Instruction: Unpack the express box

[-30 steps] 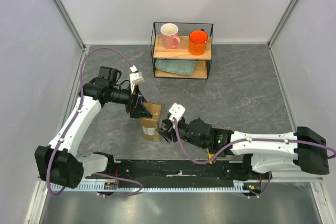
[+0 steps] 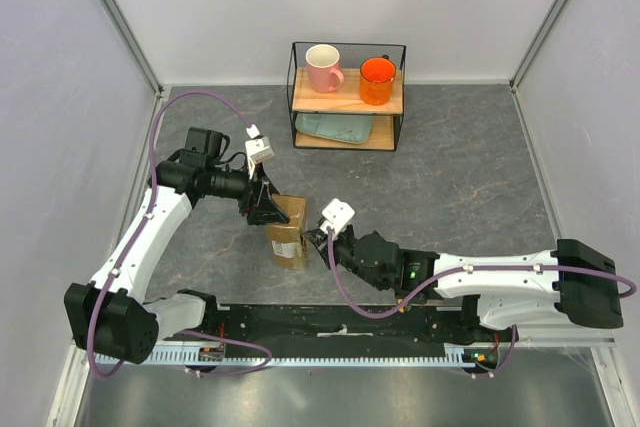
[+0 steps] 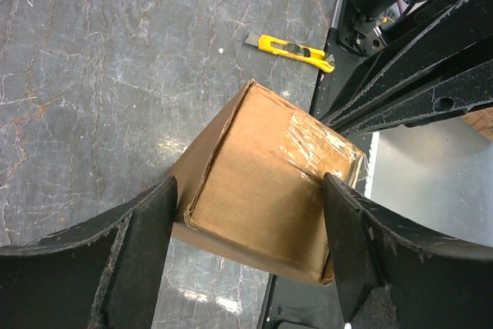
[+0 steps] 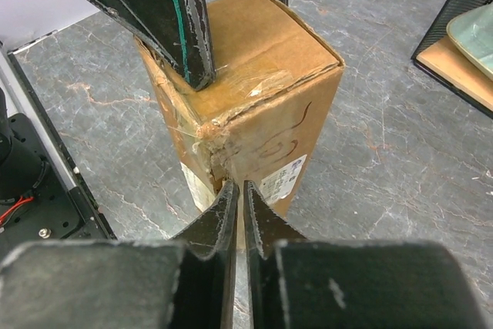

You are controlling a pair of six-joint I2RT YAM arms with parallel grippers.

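The cardboard express box [image 2: 289,242] stands upright on the grey table in the top view, left of centre. My left gripper is shut on the upper part of this box, one finger on each side, as the left wrist view shows. Clear tape runs along the box's upper edge in the right wrist view. My right gripper is shut there with its fingertips together and nothing between them. Its tips are right at the box's near corner, and the box is outside the fingers. A white label is partly hidden behind them.
A yellow utility knife [image 3: 293,50] lies on the table near the front edge. At the back stands a rack [image 2: 350,105] with a pink mug [image 2: 323,69], an orange mug [image 2: 377,81] and a pale green tray [image 2: 335,127]. The table's right rear is clear.
The right gripper has gone from open to shut, and its tips now sit closer to the box's corner. Its fingers missed the box as they closed, and caught neither cardboard nor tape. Left gripper and box have hardly moved.
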